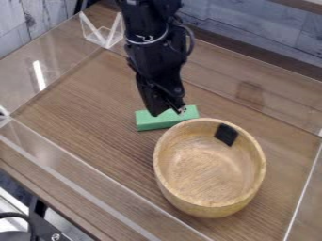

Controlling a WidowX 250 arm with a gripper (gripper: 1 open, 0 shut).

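Observation:
The black robot arm reaches down from the top of the camera view, with its gripper [161,102] low over a green block [168,119]. The gripper looks shut, with nothing seen between its fingers. The block lies flat on the wooden table, just behind a large round tan bowl [204,177]. A small black block [227,134] sits at the bowl's back right rim.
The wooden table [70,122] is bare on the left and at the back right. A white item [104,28] is at the back left. Dark cables are at the bottom left edge.

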